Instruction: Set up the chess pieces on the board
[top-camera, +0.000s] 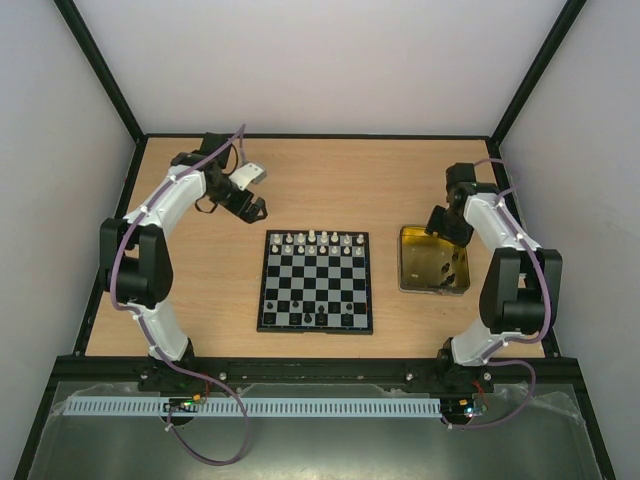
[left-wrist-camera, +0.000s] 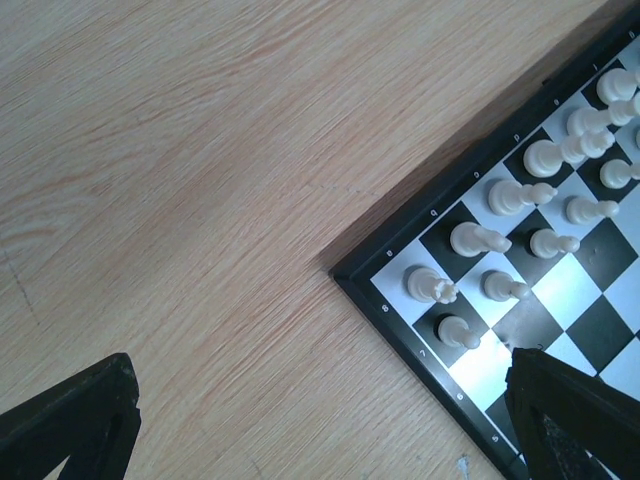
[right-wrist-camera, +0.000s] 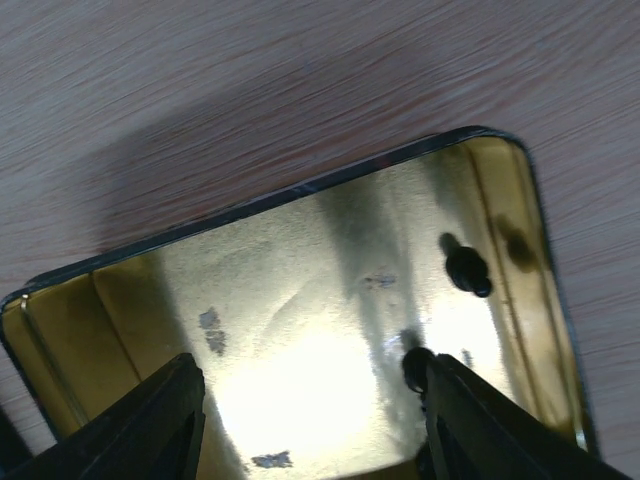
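Observation:
The chessboard has white pieces in two rows along its back, and several black pieces near its front edge. My left gripper is open above the table, back left of the board, nothing between its fingers. My right gripper hangs open over the back of the gold tray. In the right wrist view, black pieces lie in the tray toward one side, one just beyond a fingertip and partly hidden by it.
Bare wood surrounds the board, with free table behind it and a narrow gap between board and tray. Dark frame rails and walls bound the table.

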